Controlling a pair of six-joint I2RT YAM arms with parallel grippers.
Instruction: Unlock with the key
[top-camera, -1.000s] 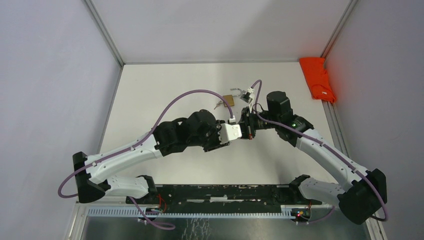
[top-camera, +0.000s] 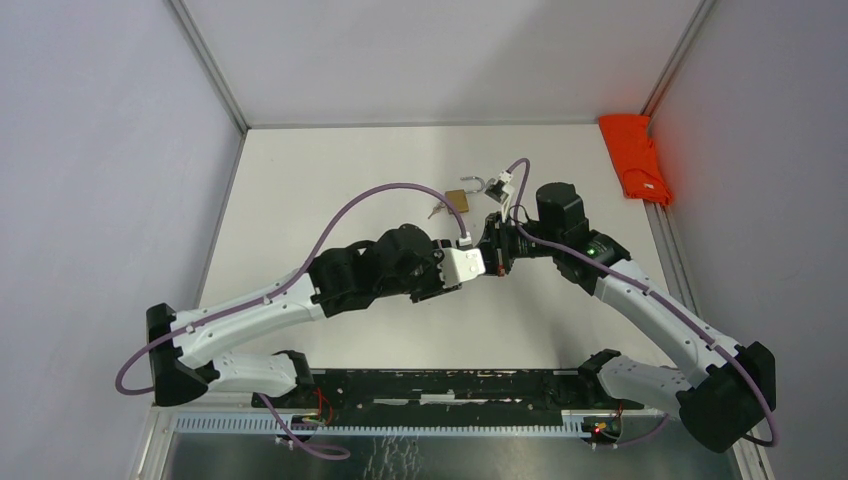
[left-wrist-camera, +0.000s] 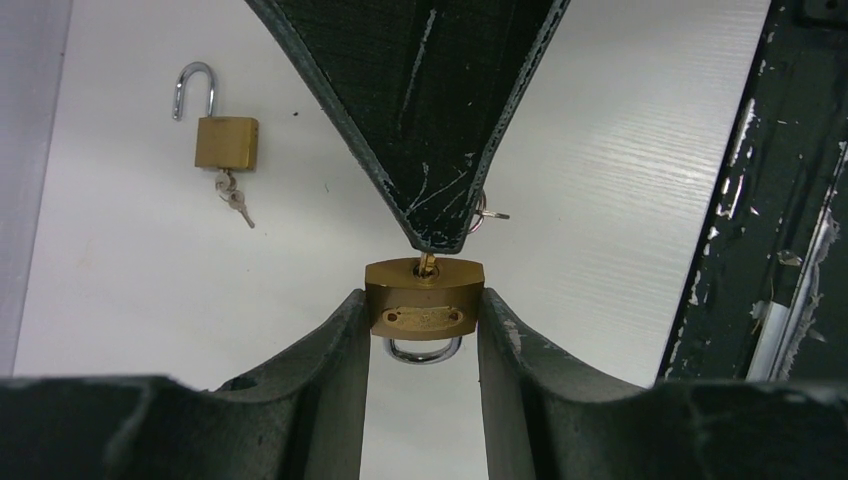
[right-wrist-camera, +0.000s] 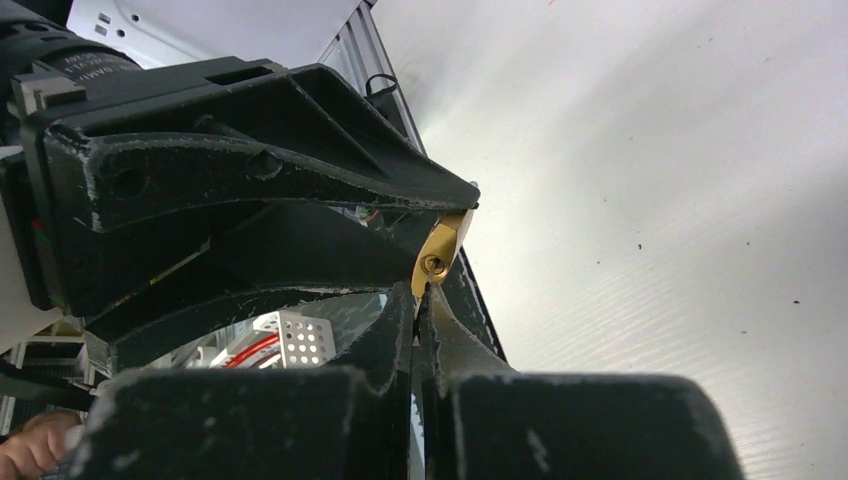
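Observation:
A brass padlock (left-wrist-camera: 424, 300) is pinched between the fingertips of my left gripper, with its keyhole facing my right gripper. Its shackle (left-wrist-camera: 424, 354) shows as a loop on the far side; whether it is locked is unclear. My right gripper is shut, its tips right at the keyhole (right-wrist-camera: 433, 265). Between those tips and the lock face a short bit of brass key (left-wrist-camera: 427, 262) shows, and a key ring (left-wrist-camera: 477, 220) pokes out behind the right fingers. How deep the key sits cannot be seen. The top view hides the lock behind the grippers.
A second brass padlock (left-wrist-camera: 226, 142) with an open shackle and keys (left-wrist-camera: 236, 196) hanging from it lies on the white table, also seen beyond the arms from above. An orange cloth (top-camera: 636, 160) lies at the back right corner. Most of the tabletop is bare.
The left arm looks almost still. The padlock on the table has not moved.

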